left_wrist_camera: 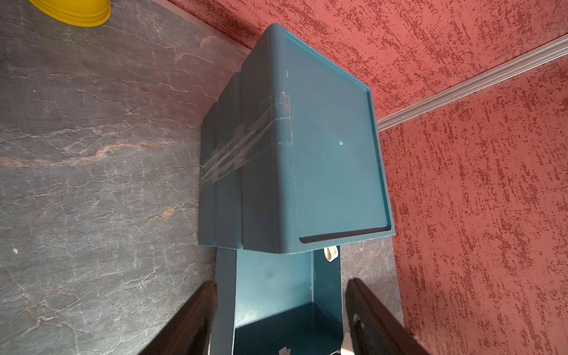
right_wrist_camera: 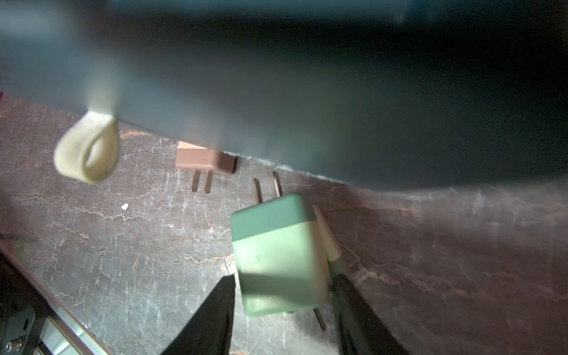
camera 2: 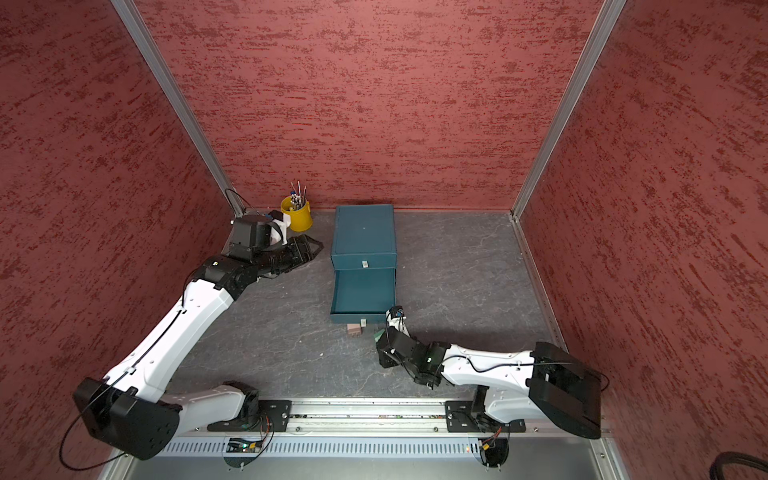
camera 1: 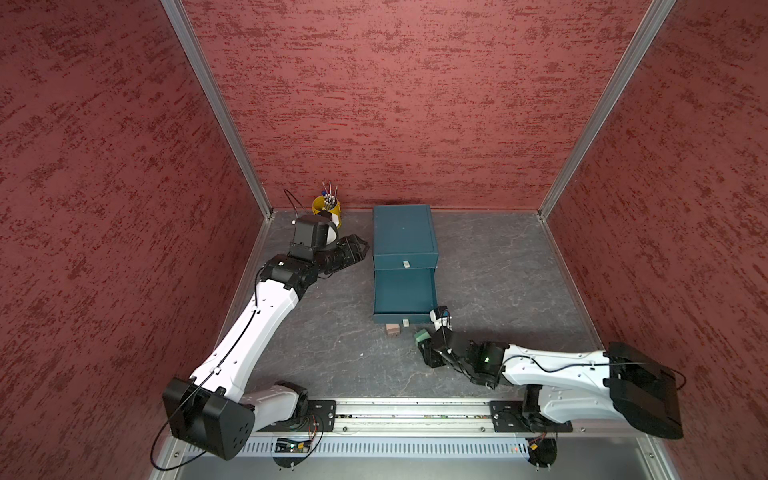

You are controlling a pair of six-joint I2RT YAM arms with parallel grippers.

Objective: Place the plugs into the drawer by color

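Note:
A blue drawer unit [camera 1: 404, 232] has its lower drawer [camera 1: 404, 292] pulled out, empty in the top views. In front of it on the counter lie a pink plug [right_wrist_camera: 201, 159] and a green plug [right_wrist_camera: 278, 254], with another partly hidden piece behind the green one. My right gripper is open around the green plug's near end; contact is unclear. My left gripper stands open, up beside the unit's left side, nothing between its fingers.
A yellow cup [camera 2: 297, 217] of pens stands at the back left. The counter right of the unit [camera 1: 496, 264] is clear. Red walls enclose the area.

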